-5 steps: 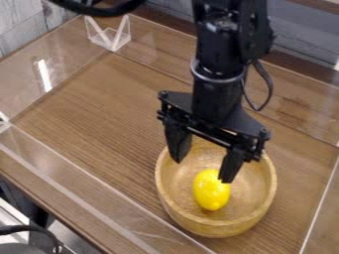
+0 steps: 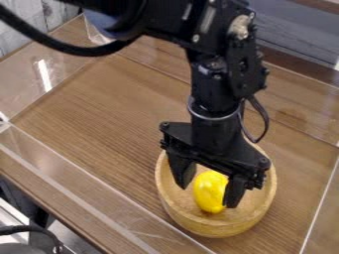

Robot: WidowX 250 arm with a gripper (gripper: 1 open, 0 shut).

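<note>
A round wooden bowl (image 2: 187,208) sits at the lower middle of the camera view, with a yellow object (image 2: 211,190) inside it. My black gripper (image 2: 207,175) is low over the bowl, its two fingers spread open on either side of the yellow object and partly in front of it. Whether either finger touches the object is not clear.
The wooden tabletop (image 2: 93,109) is clear to the left and behind, except for a small whitish see-through stand at the back left. Its edge with a strip runs along the lower left, and a grey wall stands at the back right.
My gripper has moved down toward the yellow object, its fingers now lower around it. The bowl and object look nearly unmoved.
</note>
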